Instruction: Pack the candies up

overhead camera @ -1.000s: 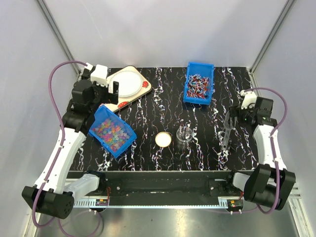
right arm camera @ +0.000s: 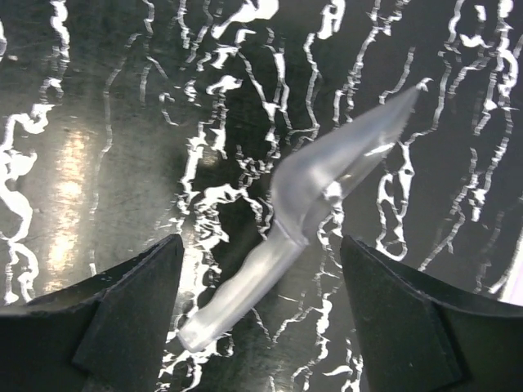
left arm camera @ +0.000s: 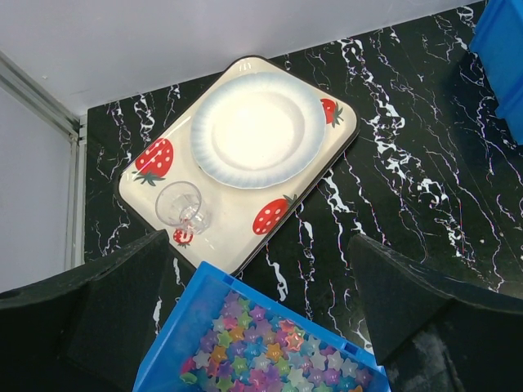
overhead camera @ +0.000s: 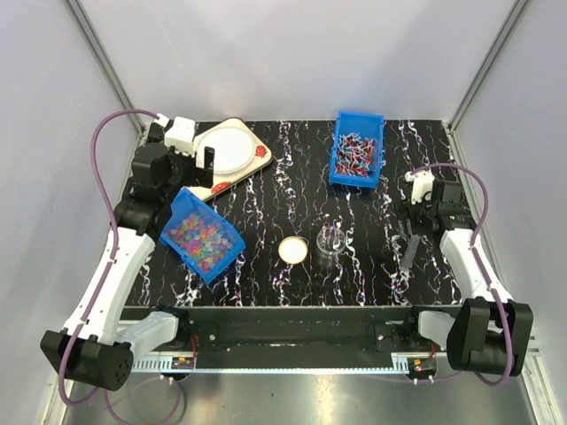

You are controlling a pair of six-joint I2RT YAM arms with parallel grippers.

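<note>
A clear plastic scoop lies on the black marbled table, its handle slanting between the fingers of my right gripper. These fingers stand apart, with room on both sides of the handle. In the top view, the right arm hides part of the scoop. My left gripper is open and empty above the back edge of a blue bin of star-shaped candies. A clear jar stands mid-table, with a gold-rimmed white lid to its left. Another blue bin holds red-and-white wrapped candies.
At the back left, a strawberry-patterned tray carries a white plate and a small clear cup. The table between the lid and the back bin is clear. Walls close in the left, right and back sides.
My right gripper came left to the scoop. The scoop's handle now slants a little more. The left arm has stayed still.
</note>
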